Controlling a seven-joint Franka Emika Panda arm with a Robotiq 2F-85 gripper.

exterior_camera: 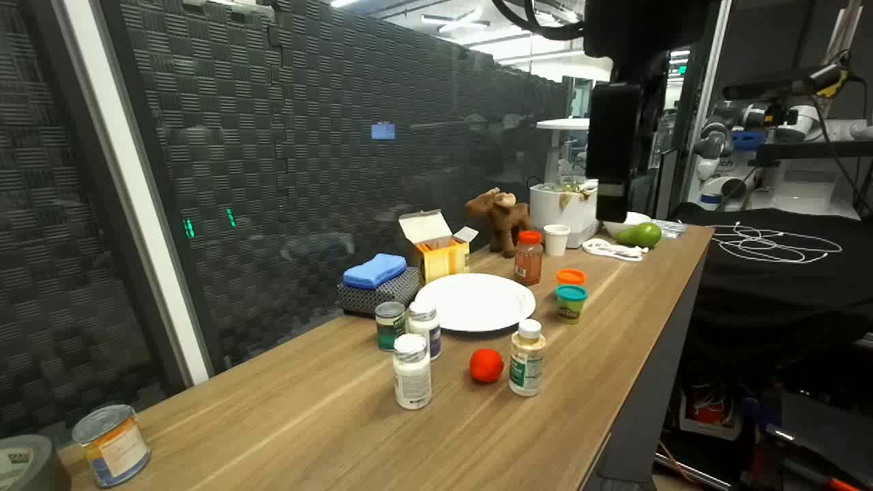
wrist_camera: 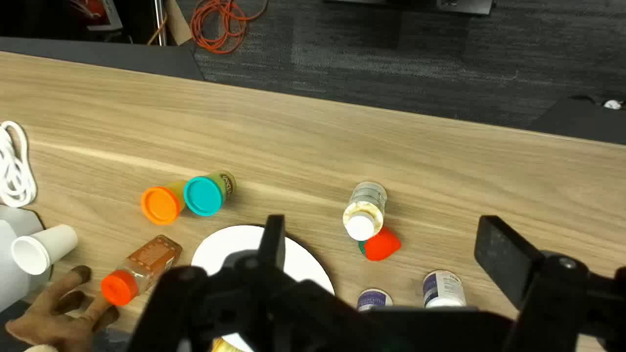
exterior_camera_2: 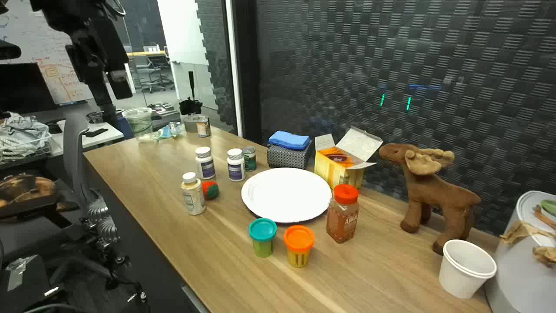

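Note:
My gripper hangs well above the table, fingers wide apart, with nothing between its fingers. Below the gap, in the wrist view, a clear bottle with a white cap (wrist_camera: 367, 208) stands close to a red ball-like thing with a green patch (wrist_camera: 382, 244). A white bottle (exterior_camera_2: 204, 162) and another white bottle (exterior_camera_2: 236, 164) stand nearby with a small green can (exterior_camera_2: 249, 158). A white plate (exterior_camera_2: 286, 195) lies bare at mid-table. Beside it are a teal-lidded tub (exterior_camera_2: 262, 237), an orange-lidded tub (exterior_camera_2: 298, 246) and a red-lidded jar (exterior_camera_2: 342, 214).
Along the wall stand a patterned box with a blue cloth (exterior_camera: 374, 270), an open yellow box (exterior_camera: 442, 258) and a plush moose (exterior_camera_2: 432, 193). White cups (exterior_camera_2: 466, 268), a white cord (exterior_camera: 615, 249) and green fruit (exterior_camera: 642, 236) occupy one end. The front table strip (wrist_camera: 305, 135) is clear.

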